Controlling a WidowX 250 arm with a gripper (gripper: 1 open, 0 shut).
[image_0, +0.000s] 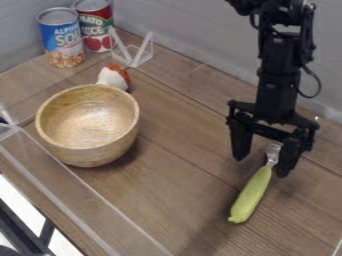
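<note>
A black gripper (263, 152) hangs at the right of the view, its fingers open, directly over the silver metal end of a utensil with a thick light-green handle (250, 193), which lies lengthwise on the wooden table (160, 190). Whether the fingers touch it cannot be told.
A wooden bowl (87, 133) sits at the left, with a small red and white object (114, 78) behind it. Two cans, a blue one (62, 40) and a red one (95, 22), stand at the back left near a wall. The middle and front of the table are clear.
</note>
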